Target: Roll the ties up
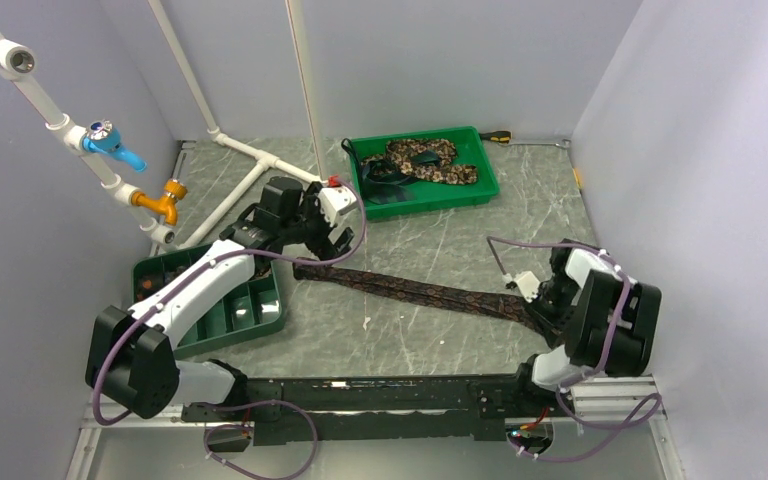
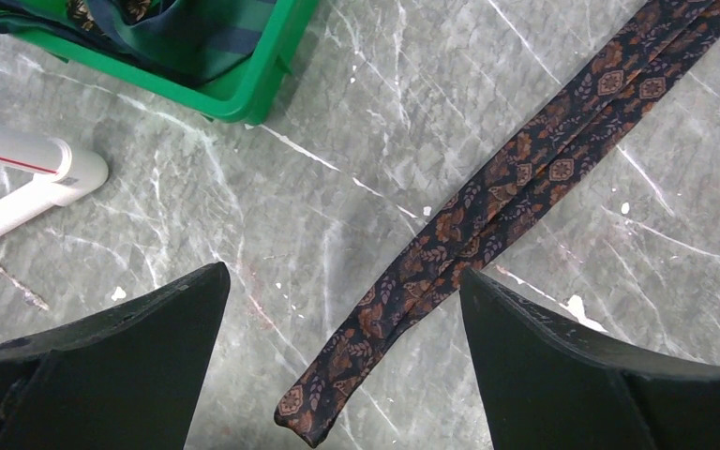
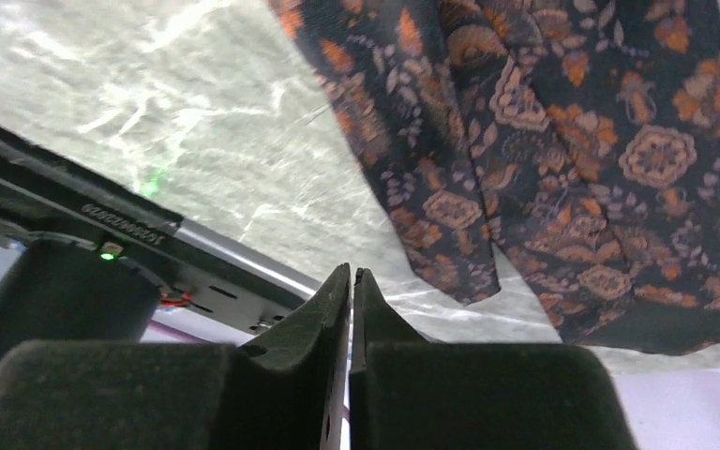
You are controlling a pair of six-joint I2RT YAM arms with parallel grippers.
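A dark patterned tie (image 1: 410,290) lies flat and long across the grey surface, folded double, its fold at the left, both its ends at the right. My left gripper (image 1: 335,240) is open above the narrow end (image 2: 319,403), with nothing between its fingers. My right gripper is shut, pointing down just beside the wide end; I see no cloth between its visible tips. In the top view the right gripper partly hides that end.
A green tray (image 1: 420,204) with more ties stands at the back. A darker green compartment tray (image 1: 270,320) is at the left, white pipes (image 1: 250,180) behind it. The middle surface is clear around the tie.
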